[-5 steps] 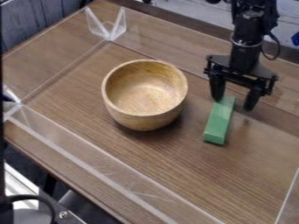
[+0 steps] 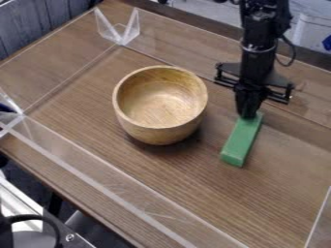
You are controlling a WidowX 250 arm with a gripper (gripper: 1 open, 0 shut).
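The black arm reaches down from the top right, with its gripper low over the table at the upper end of a green bar. The gripper is shut, and there is nothing between its fingertips. The green bar lies lengthwise on the wooden table, its upper end partly hidden by the gripper. A wooden bowl sits to the left of the bar and gripper.
A clear acrylic V-shaped piece stands at the back left. The table is bare in front and to the left. Black cables or fittings sit at the lower-left corner.
The gripper has drawn slightly left and inward from its wider-looking pose at the bar's upper end. Its fingers have closed without catching the green bar, and there is nothing between them now. The green bar has shifted very slightly; the bowl has stayed put.
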